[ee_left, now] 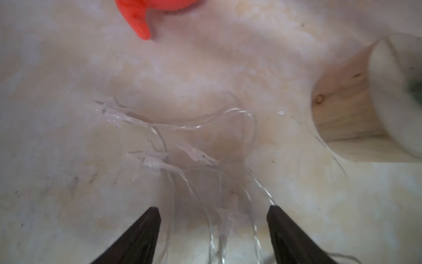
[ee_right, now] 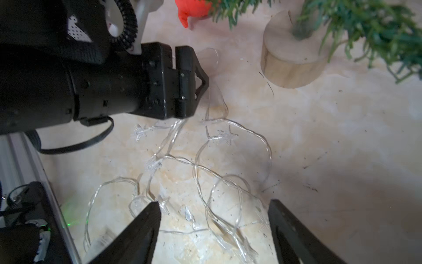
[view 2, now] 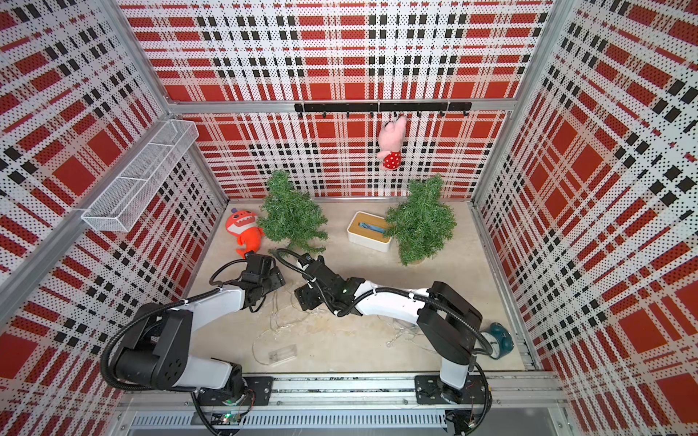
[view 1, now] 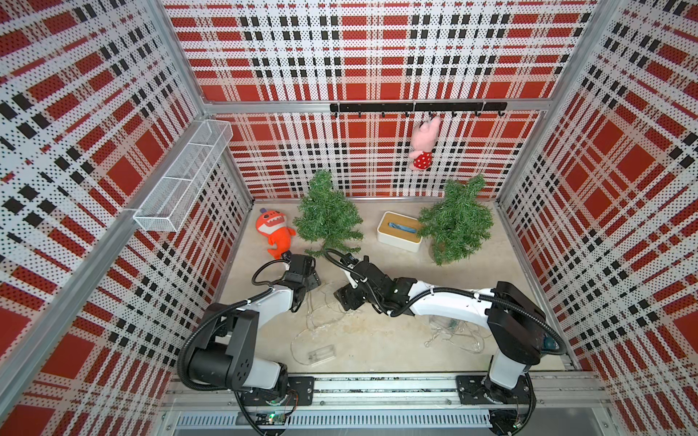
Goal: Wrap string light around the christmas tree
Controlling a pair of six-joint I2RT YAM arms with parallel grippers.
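Note:
A clear string light [ee_right: 193,163] with small star-shaped bulbs lies in loose loops on the table, its battery box [view 1: 321,354] near the front. My left gripper stands open above its star ends, in front of the left tree; strands run between the fingers in the left wrist view, none gripped. Over the right side of the loops, my right gripper is part open, with wire below and between its fingertips and no hold visible. The left Christmas tree [view 1: 327,210] stands upright at the back on its wooden base [ee_left: 351,105], with no lights visible on it.
An orange plush [view 1: 275,231] sits left of that tree. A white box [view 1: 398,242] and the second tree [view 1: 458,220] are at the back right. Another clear string bundle [view 1: 458,335] lies under the right arm. The table between front and trees has two clear string lights and a battery box lying on it.

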